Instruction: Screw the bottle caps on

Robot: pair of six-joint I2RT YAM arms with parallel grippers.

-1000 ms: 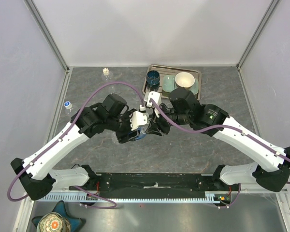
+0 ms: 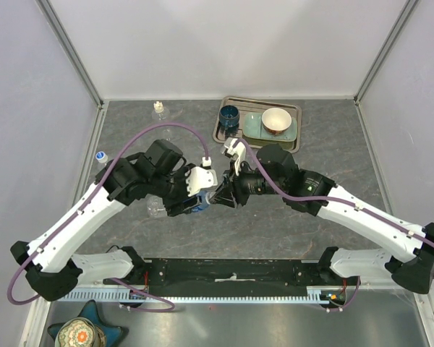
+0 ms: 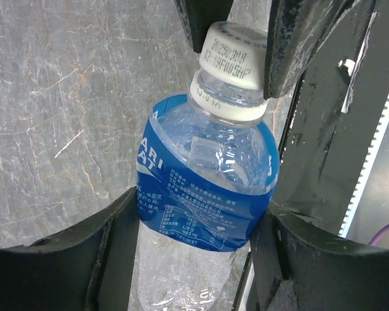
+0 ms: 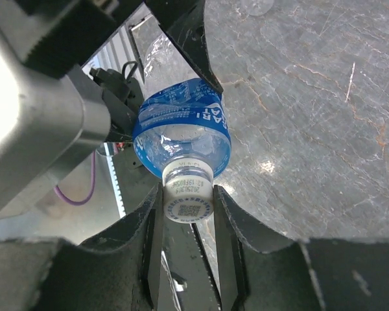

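Note:
A clear bottle with a blue label (image 3: 201, 188) lies in my left gripper (image 2: 201, 202), whose fingers press its sides at the label. Its white cap (image 3: 235, 55) sits at the mouth, with a clear strip of neck between it and the white neck ring (image 3: 225, 105). In the right wrist view the same cap (image 4: 188, 197) shows its printed top between the fingertips of my right gripper, which is shut on it. From above, the arms hide most of the bottle, and its clear base (image 2: 156, 207) sticks out left of the left gripper.
At the back left stands a bottle with a white cap (image 2: 158, 107); a blue-capped bottle (image 2: 101, 157) is by the left wall. A metal tray (image 2: 296, 110) at the back holds a dark blue cup (image 2: 229, 116) and a white bowl (image 2: 276, 120). Table right of centre is clear.
The left gripper and bottle have shifted slightly left. My right gripper has moved a little left too, and its wrist has turned. The other bottles and the tray stayed put.

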